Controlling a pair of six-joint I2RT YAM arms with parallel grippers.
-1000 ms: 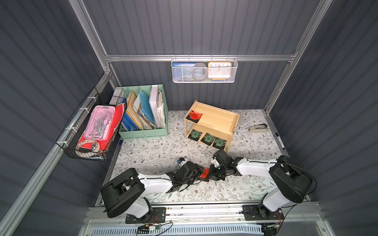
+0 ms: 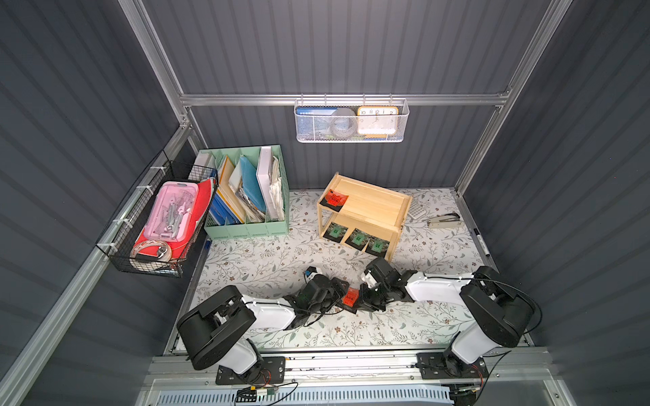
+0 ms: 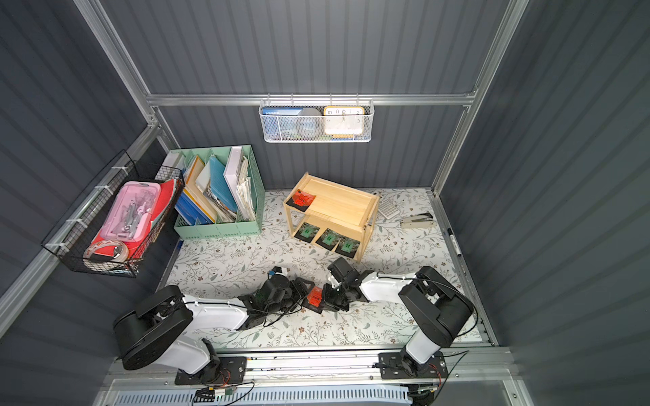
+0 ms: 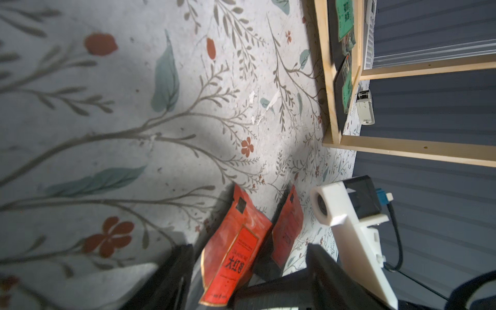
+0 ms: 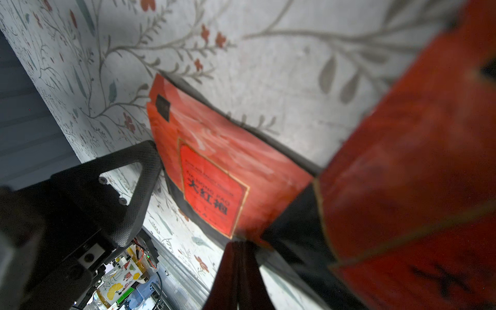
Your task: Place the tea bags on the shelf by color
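Two red-and-black tea bags lie on the table, overlapping, between my grippers. In the right wrist view the first red tea bag (image 5: 211,180) lies flat, and the other red tea bag (image 5: 413,170) is large and blurred. My left gripper is part open, fingers apart, with a red tea bag (image 4: 232,263) in the space between them. My right gripper is shut, its tips at the first bag's lower edge; whether they pinch it I cannot tell. On the wooden shelf (image 2: 372,199), one red tea bag (image 2: 334,198) lies up top and three green tea bags (image 2: 358,239) sit below.
A green file box (image 2: 247,228) stands back left, with a black wire basket (image 2: 145,264) hung on the left wall. A stapler (image 2: 443,222) lies right of the shelf. Floral table surface is clear between the arms and the shelf.
My left gripper has shifted slightly left, and the red tea bag beside it now sits a little turned. The right gripper and the shelf look unmoved.
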